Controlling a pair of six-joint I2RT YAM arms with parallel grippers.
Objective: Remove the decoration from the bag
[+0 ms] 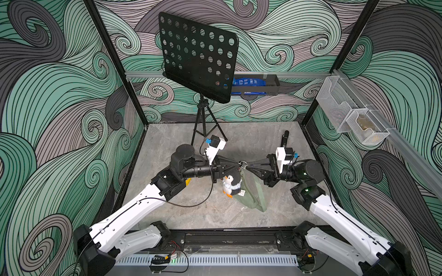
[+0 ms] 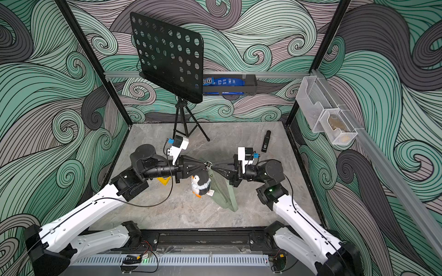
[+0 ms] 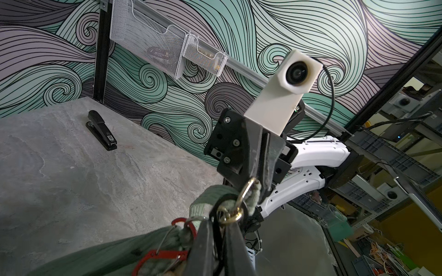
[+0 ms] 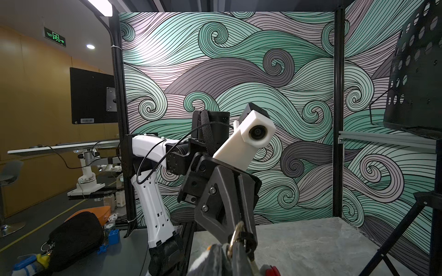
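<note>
A grey-and-white penguin plush with orange feet hangs beside the green bag. Above it a gold clasp ring bridges the tips of my two grippers. My left gripper is shut on a black loop right by the ring. From the opposite side my right gripper is shut on the gold ring, whose upper arc rises past its fingertips. Red carabiner clips sit against the bag fabric. Exactly how ring, loop and bag strap join is hard to see.
A black stapler lies at the back right, and a music stand stands at the back left. Something yellow is partly under the left arm. The grey tabletop is bare in front.
</note>
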